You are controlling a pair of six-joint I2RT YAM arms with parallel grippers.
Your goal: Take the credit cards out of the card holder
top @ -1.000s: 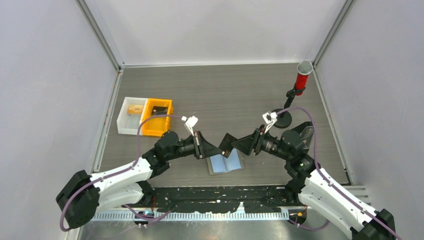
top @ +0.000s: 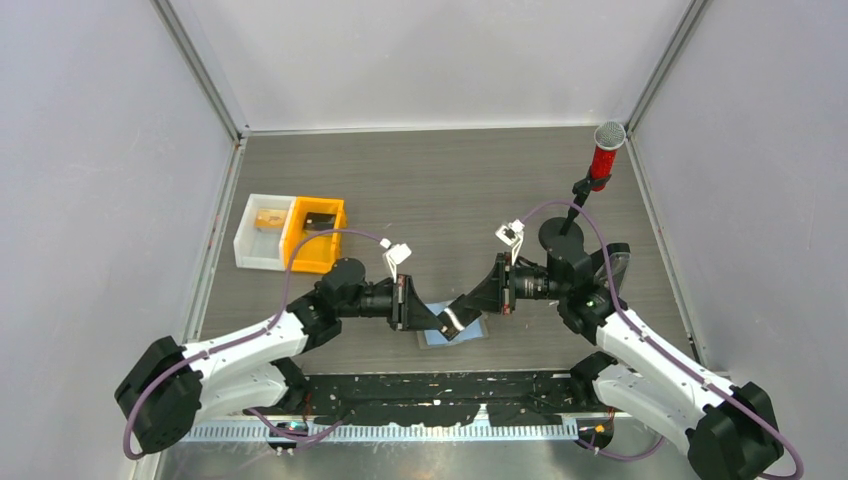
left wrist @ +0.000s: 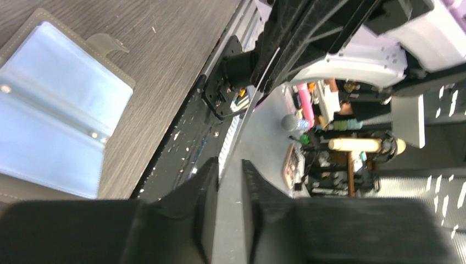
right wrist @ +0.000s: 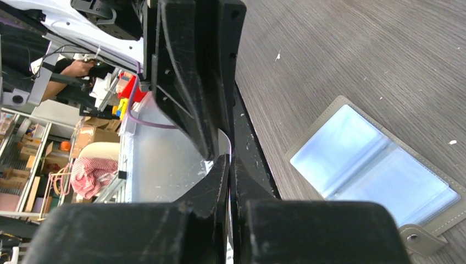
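A dark card with a pale stripe (top: 453, 319) is held up between my two grippers, over the opened card holder with blue clear pockets (top: 455, 334). My right gripper is shut on the card, which shows edge-on as a thin line. My left gripper is part open, with a narrow gap between its fingers. In the left wrist view the card's thin edge (left wrist: 242, 129) runs down to the left fingertips, close to one of them; whether it touches cannot be told. The card holder (left wrist: 60, 88) lies flat on the table, its pockets looking empty.
A white bin (top: 246, 240) with a yellowish card and an orange bin (top: 330, 258) with a dark card stand at the left. A red microphone (top: 605, 160) on a stand is at the back right. The back middle of the table is clear.
The right gripper has moved left and the card has turned, its face now steeper and its striped part showing. The left gripper has shifted slightly, and the two grippers are closer together.
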